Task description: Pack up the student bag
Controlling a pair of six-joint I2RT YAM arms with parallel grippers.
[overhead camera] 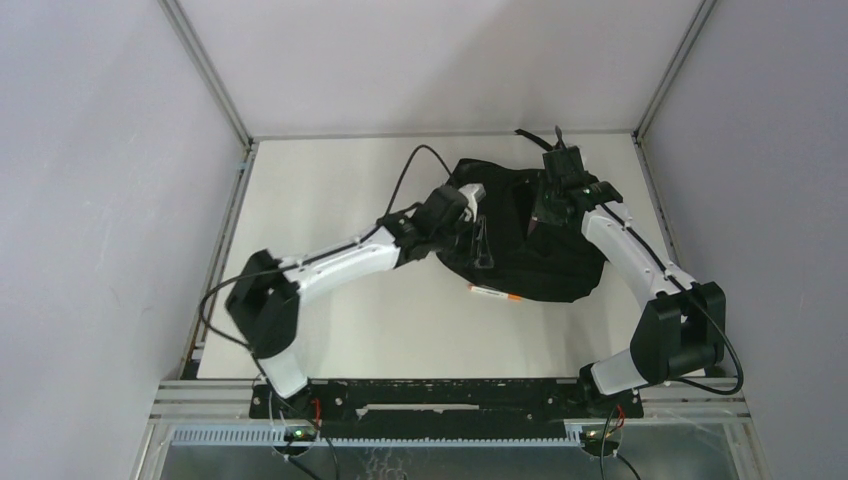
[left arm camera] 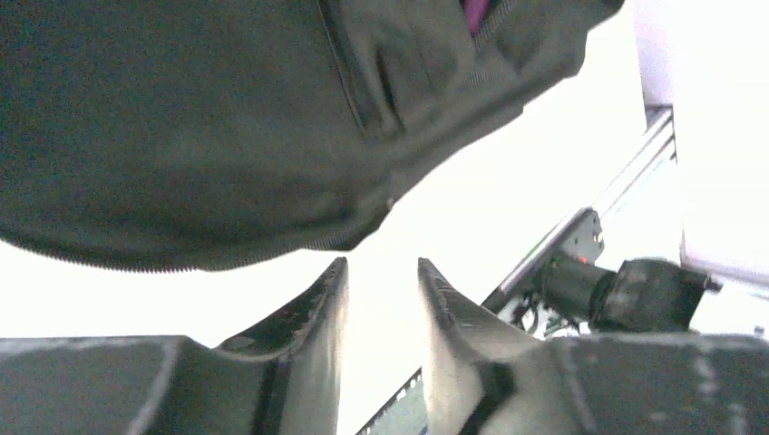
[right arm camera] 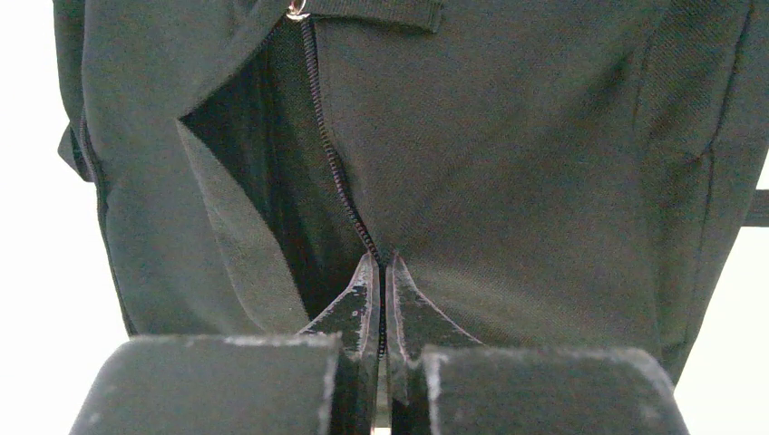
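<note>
The black bag (overhead camera: 535, 280) lies on the right half of the table. A pink pen (left arm camera: 475, 14) shows partly at the bag's pocket opening; most of it is hidden. My right gripper is shut on the zipper edge (right arm camera: 337, 172) of the bag, and the pocket gapes beside it. Over the bag's left front hangs my left gripper (overhead camera: 482, 262), its fingers apart with nothing between them. A white marker with an orange end (overhead camera: 495, 293) rests on the table along the bag's front edge.
The white table (overhead camera: 370, 320) is otherwise bare to the left and in front of the bag. A black strap (overhead camera: 533, 139) sticks out at the bag's back. White walls enclose the back and both sides.
</note>
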